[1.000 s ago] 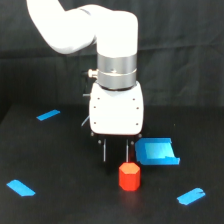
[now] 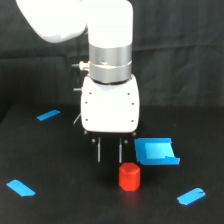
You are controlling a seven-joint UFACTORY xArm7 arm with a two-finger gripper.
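A red hexagonal-looking block [image 2: 129, 177] sits on the dark table near the middle of the camera view. My white gripper [image 2: 110, 153] points down, above and slightly left of the block in the picture. Its two thin dark fingers stand apart, so it is open, and nothing shows between them. The right finger ends just above the block's upper left in the image; whether it touches cannot be told from this single view.
An open blue tray [image 2: 156, 152] lies just right of the gripper, behind the red block. Flat blue pieces mark the table: one piece [image 2: 20, 188] at front left, another piece [image 2: 191, 197] at front right, a third piece [image 2: 48, 115] at back left. The front middle is clear.
My arm and gripper have shifted a little to the left in the picture, with the fingers still apart. The red block and blue tray have not moved.
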